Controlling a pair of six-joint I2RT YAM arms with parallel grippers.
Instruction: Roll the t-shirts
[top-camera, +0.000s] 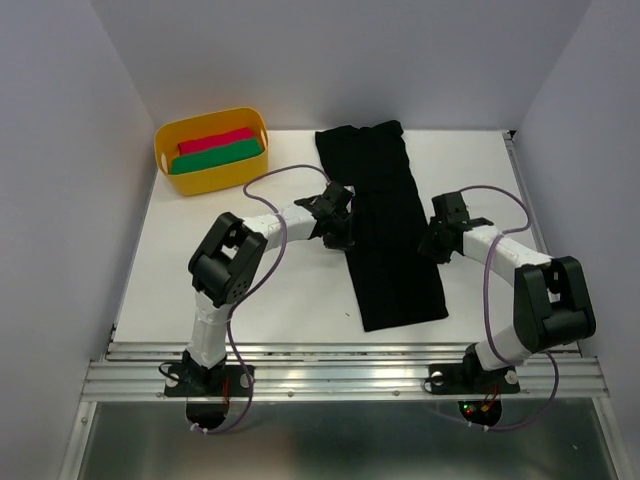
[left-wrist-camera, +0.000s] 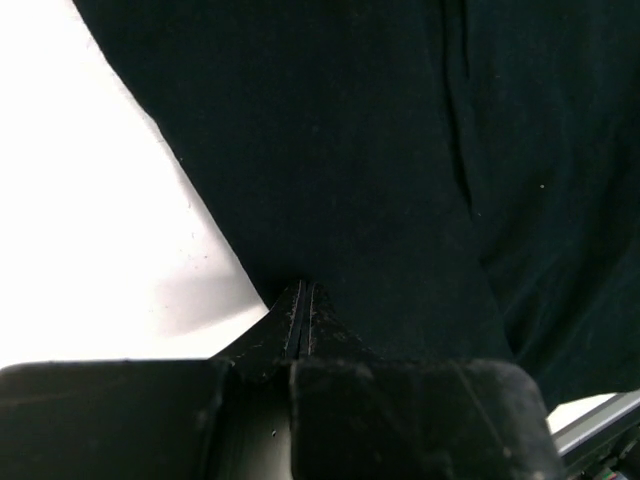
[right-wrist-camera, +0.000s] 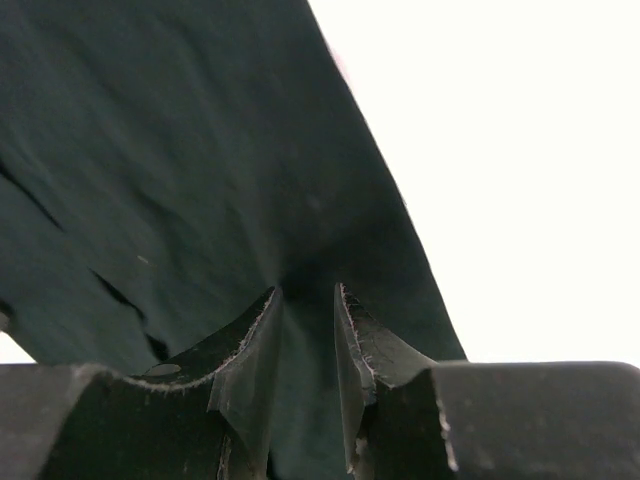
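Observation:
A black t-shirt (top-camera: 393, 284) lies as a long folded strip across the white table, wider and rumpled at its far end. My left gripper (top-camera: 345, 245) is over the strip's left edge; in the left wrist view its fingertips meet by the dark cloth (left-wrist-camera: 330, 150), and no fabric shows between them. At the right edge, my right gripper (top-camera: 430, 256) stands part open. The right wrist view shows a gap between its fingertips, with the black cloth (right-wrist-camera: 240, 150) behind and nothing gripped.
At the back left stands a yellow basket (top-camera: 215, 182) holding a red roll (top-camera: 215, 142) and a green roll (top-camera: 215, 156). White table surface (top-camera: 270, 310) is bare on both sides of the shirt. A metal rail (top-camera: 340, 350) runs along the front edge.

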